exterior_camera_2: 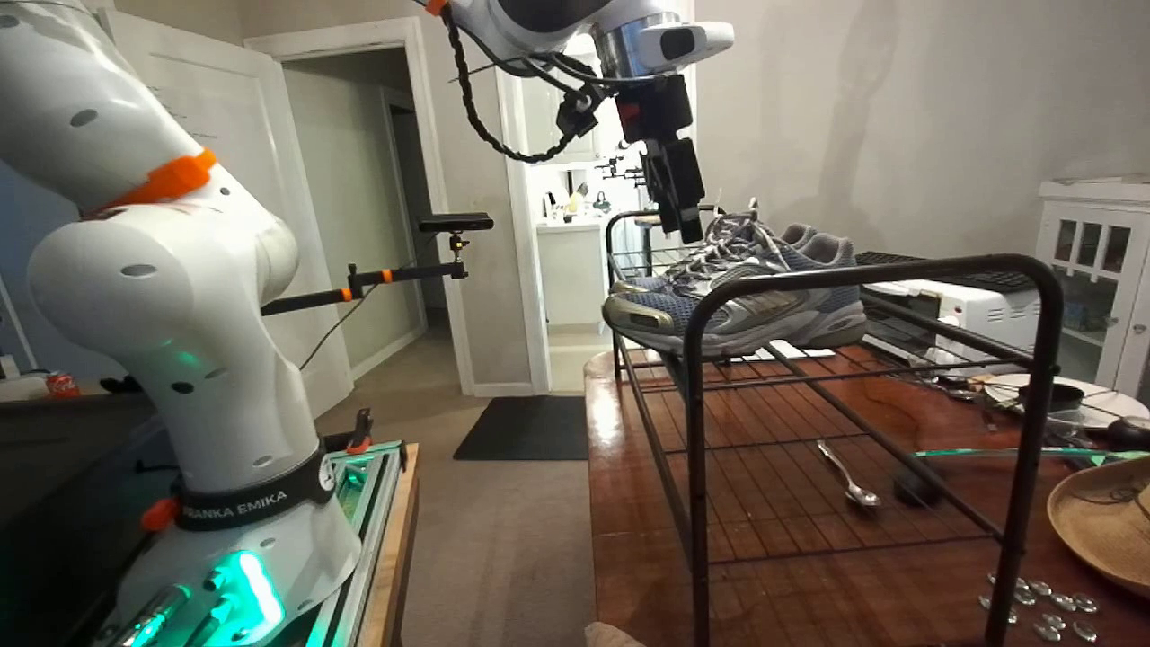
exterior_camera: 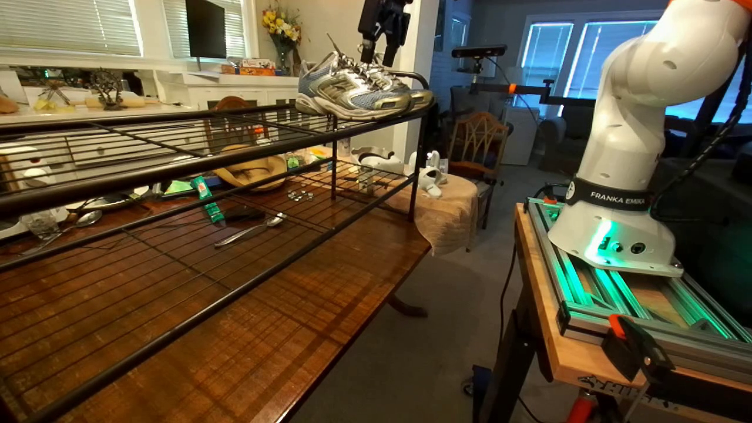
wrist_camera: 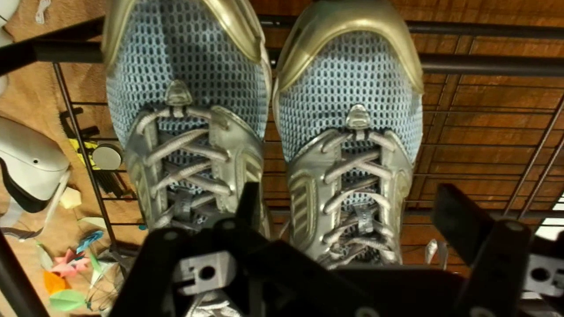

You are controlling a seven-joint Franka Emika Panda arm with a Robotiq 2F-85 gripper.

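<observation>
A pair of blue-grey running shoes stands side by side at one end of the top shelf of a black wire rack [exterior_camera: 275,149]. The wrist view shows the left shoe [wrist_camera: 185,58] and the right shoe [wrist_camera: 351,74] from above, toes at the top, laces tied through. My gripper is open over them, its fingers spread to either side of the right shoe, nothing held between them. From outside, the gripper [exterior_camera: 378,56] hangs tilted just above the laces. Whether a fingertip touches a shoe cannot be told.
Beneath the rack is a wooden table [exterior_camera: 338,282] with a spoon [exterior_camera_2: 848,474], a straw hat [exterior_camera_2: 1105,518] and glass beads [exterior_camera_2: 1051,606]. The rack's raised end rail [exterior_camera_2: 873,271] stands close to the toes. Most of the top shelf is bare.
</observation>
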